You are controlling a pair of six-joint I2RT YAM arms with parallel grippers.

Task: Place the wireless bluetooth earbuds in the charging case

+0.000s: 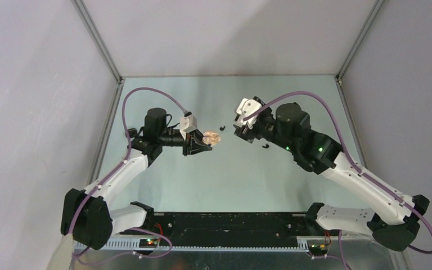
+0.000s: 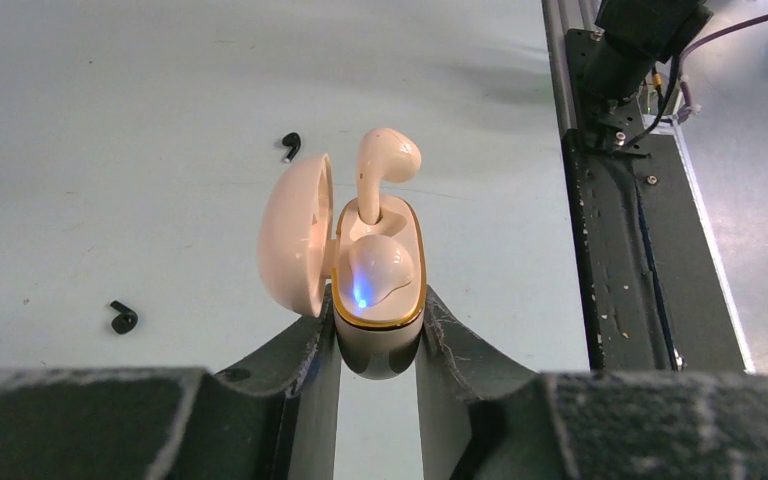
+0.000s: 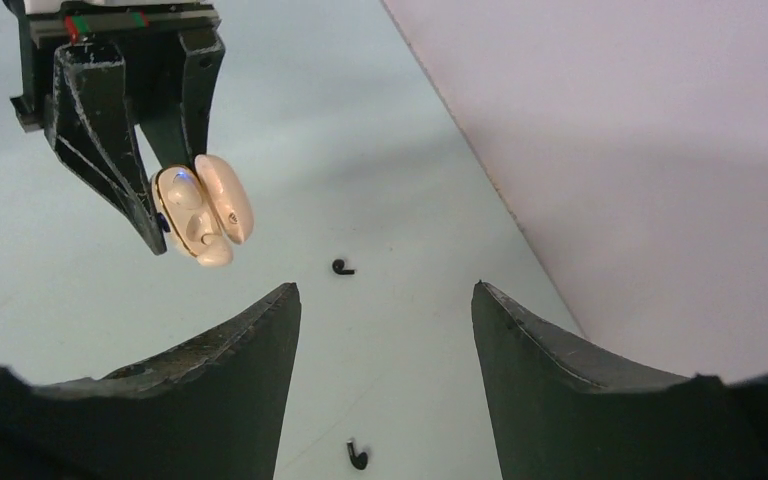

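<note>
My left gripper is shut on the cream charging case (image 2: 379,345), whose lid (image 2: 295,235) stands open in the left wrist view. One cream earbud (image 2: 380,264) sits low in its slot, beside a blue light. The other cream earbud (image 2: 385,165) stands with only its stem end in the case; its head sticks up well clear of the rim. My right gripper is open and empty. It hangs to the right of the case in the top view (image 1: 211,138), apart from it.
Two black earbuds lie on the pale table: one black earbud (image 2: 124,317) left of the case and another black earbud (image 2: 291,145) behind it in the left wrist view. Bare table (image 1: 225,183) spreads around them.
</note>
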